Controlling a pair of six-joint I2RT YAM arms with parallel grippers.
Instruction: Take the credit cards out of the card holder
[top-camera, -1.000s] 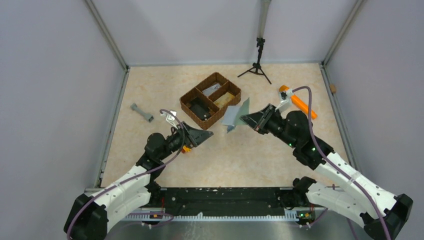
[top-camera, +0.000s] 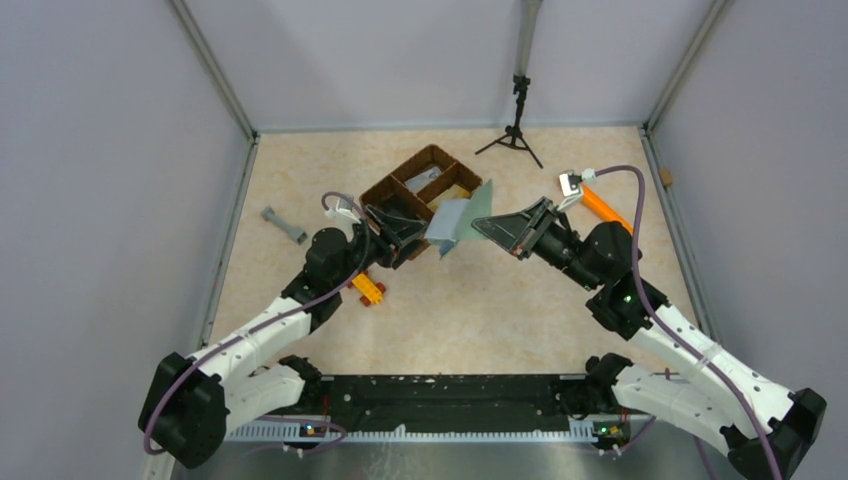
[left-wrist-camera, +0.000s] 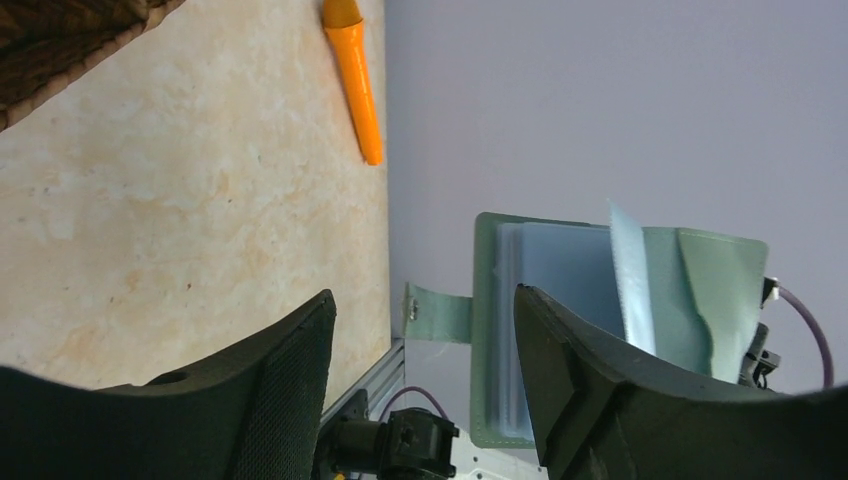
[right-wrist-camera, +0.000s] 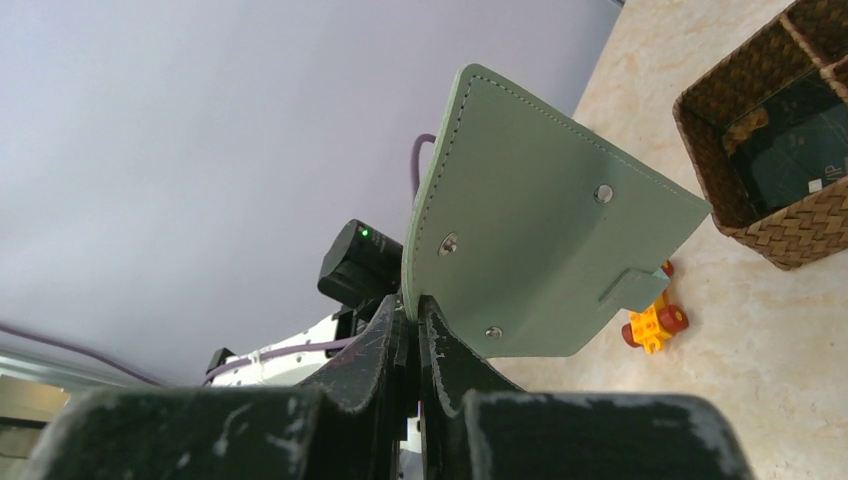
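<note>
A pale green card holder (top-camera: 476, 210) with clear bluish sleeves hangs raised over the table, in front of the basket. My right gripper is shut on the edge of the card holder (right-wrist-camera: 540, 220); its outer face with snaps fills the middle of the right wrist view. My left gripper is open just left of the holder, fingers pointed toward its sleeves and small tab (left-wrist-camera: 440, 318), nothing between them that it holds. In the left wrist view the holder (left-wrist-camera: 700, 280) stands open, sleeves facing that gripper. Whether cards sit in the sleeves I cannot tell.
A woven divided basket (right-wrist-camera: 800, 225) stands behind the holder. An orange-yellow toy (right-wrist-camera: 655, 322) lies at the front left of it, a grey tool (top-camera: 283, 224) at far left, an orange stick (top-camera: 602, 206) at right. A black tripod (top-camera: 515, 135) stands at the back. The front middle is clear.
My left gripper has moved up and right, closer to the holder. My right gripper has shifted slightly left and up with the holder in it.
</note>
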